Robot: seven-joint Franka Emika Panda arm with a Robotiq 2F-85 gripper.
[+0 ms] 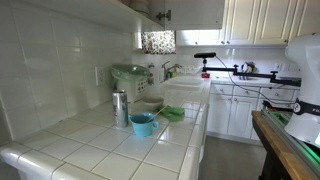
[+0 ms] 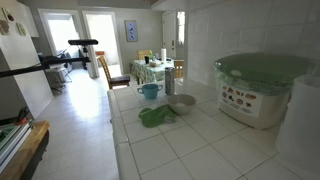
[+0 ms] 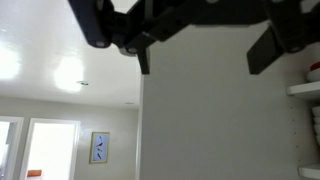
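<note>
Two dark fingers of my gripper reach in from the top of the wrist view, well apart, with nothing seen held between them. Behind them is a plain grey panel [image 3: 210,115], apparently a cabinet door; I cannot tell whether they touch it. Shelves [image 3: 306,89] with dishes show at its right edge. In exterior view 1 a pale door [image 1: 197,14] hangs open at the upper cabinet. My gripper is out of sight in both exterior views. On the tiled counter stand a blue cup [image 1: 143,125], a silver canister [image 1: 120,108] and a pale bowl [image 2: 182,103].
A green cloth [image 2: 157,116] lies near the bowl. Against the wall sits a white container [image 2: 250,101] with a green top. The upper cabinet's underside [image 1: 95,12] overhangs the counter. Bare tiles [image 1: 95,150] lie at the counter's near end.
</note>
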